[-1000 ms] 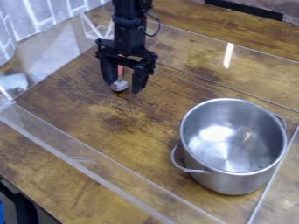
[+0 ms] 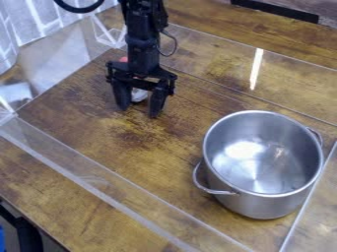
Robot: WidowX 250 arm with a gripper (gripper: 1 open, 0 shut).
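My black gripper (image 2: 140,98) is lowered near the back left of the wooden surface, its fingers pointing down. Behind and beneath it sits a small pale object with a bit of red (image 2: 130,94), mostly hidden by the gripper. Whether the fingers hold it I cannot tell. A large steel pot (image 2: 259,157) with side handles stands at the front right.
Clear plastic walls border the wooden work surface (image 2: 118,157) at left, back, front and right. The middle and front left of the surface are clear. A dark cable runs to the arm from the top left.
The gripper has moved slightly down and its fingers sit closer around the small object, which is now more hidden behind them. The pot has not moved.
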